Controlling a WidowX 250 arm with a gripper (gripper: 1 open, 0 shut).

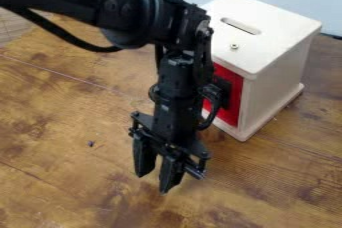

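Note:
My gripper (158, 169) hangs low over the wooden floor in the middle of the view, pointing down, its two black fingers apart with nothing visible between them. Behind it on the right stands a pale wooden box (273, 42) with a slot in its top and a red front (230, 98), which my arm partly hides.
A small dark object lies on the wooden surface (67, 162) to the left of the gripper, and the surface is clear in front of it. A white wall rises behind the box at the upper right, and a dark cable loops from the arm at the upper left.

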